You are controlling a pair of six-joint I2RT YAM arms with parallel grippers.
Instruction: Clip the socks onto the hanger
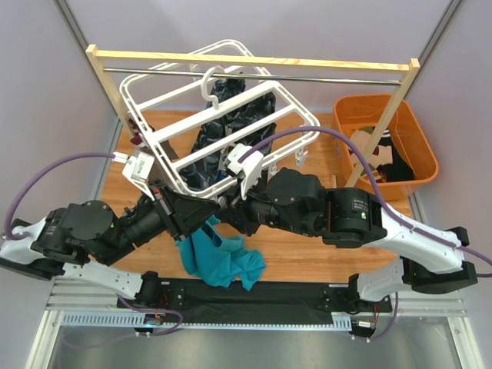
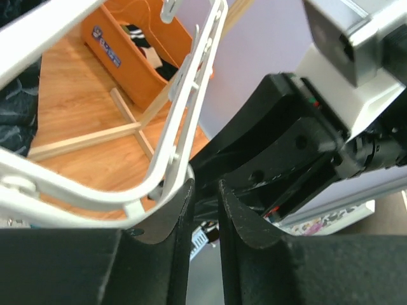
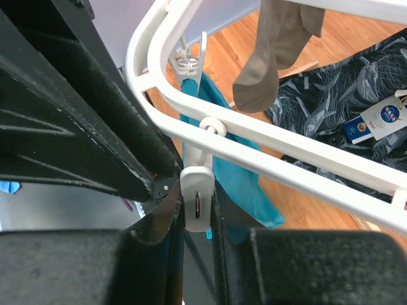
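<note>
The white hanger (image 1: 211, 115) hangs from the wooden stand, tilted upward at the back. My right gripper is shut on a white clip (image 3: 198, 184) at the hanger's near bar. A dark slot shows in the clip's face. Right beside it is my left gripper, its fingers a narrow distance apart; whether it pinches anything does not show. A taupe sock (image 3: 264, 67) hangs below the hanger. Teal cloth (image 1: 219, 257) lies beneath the bar, and its upper end meets another clip (image 3: 186, 63) in the right wrist view.
A crumpled dark, leaf-patterned garment (image 1: 231, 127) lies under the hanger on the wooden table. An orange bin (image 1: 419, 134) with dark and tan cloth stands at the back right. Both grippers are crowded against each other at the hanger's near corner.
</note>
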